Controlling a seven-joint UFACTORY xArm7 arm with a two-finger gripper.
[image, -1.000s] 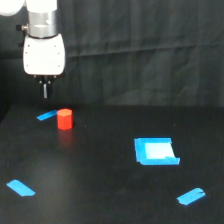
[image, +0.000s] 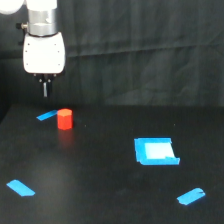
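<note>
A red block (image: 65, 119) stands upright on the black table at the left. Up and to the left of it in the picture hangs my gripper (image: 45, 93), under the white arm (image: 44, 52) and apart from the block. The fingers are thin and dark against a dark background, so whether they are open or shut does not show. Further right on the table is a white square framed in blue tape (image: 157, 151).
Strips of blue tape mark the table: one blue strip (image: 47, 115) behind the block, another tape strip (image: 20, 188) at front left, and a third piece of tape (image: 191, 196) at front right. A dark curtain (image: 140, 50) hangs behind. The middle of the table is clear.
My arm and gripper appear very slightly higher than a second ago. The red block and the taped square have not moved.
</note>
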